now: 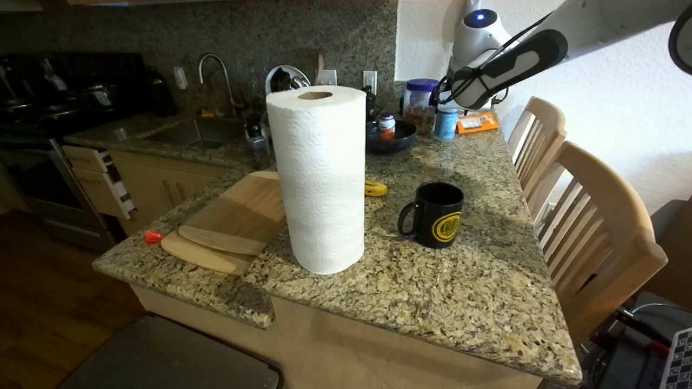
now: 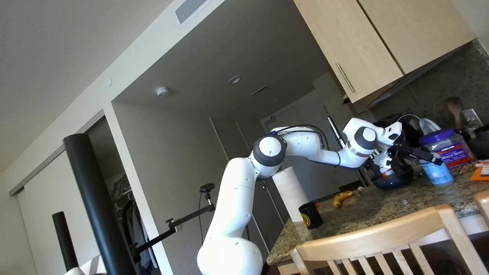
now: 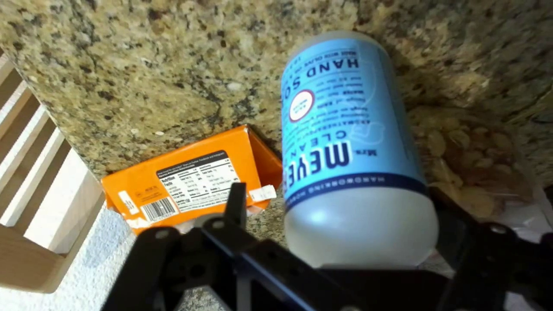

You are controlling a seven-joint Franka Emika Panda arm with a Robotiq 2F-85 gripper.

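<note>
A light-blue hand soap bottle point(image 3: 350, 119) fills the middle of the wrist view, its label upside down there. It stands on the granite counter point(image 1: 483, 292) at the far end. My gripper is open, with one black finger point(image 3: 236, 204) on the bottle's left and the other partly hidden behind its right side. A gap shows on the left; contact on the right I cannot tell. In exterior view 2 the fingers overlap the upper part of the bottle point(image 2: 437, 173). The arm hides most of the gripper in exterior view 1.
An orange box point(image 3: 192, 176) lies beside the bottle. Close by are a purple-lidded nut jar point(image 2: 451, 149) and a dark bowl point(image 1: 392, 142) holding a small bottle. Nearer stand a paper towel roll point(image 1: 322, 188) and black mug point(image 1: 439, 214). Chairs point(image 1: 587, 220) line the right edge.
</note>
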